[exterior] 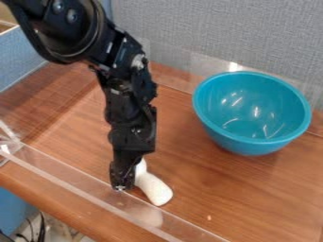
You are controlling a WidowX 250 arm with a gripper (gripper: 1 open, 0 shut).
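My black gripper point(127, 180) reaches down to the wooden table at the left centre, its fingers low around the upper end of a white elongated object point(155, 188), which lies on the table and extends toward the front right. The gripper looks shut on that end, though the arm hides most of the contact.
A teal bowl point(252, 113) stands at the right. A transparent strip runs along the front edge, with cables below at the lower left. A grey panel point(228, 33) backs the table point(252, 198). The middle right in front of the bowl is clear.
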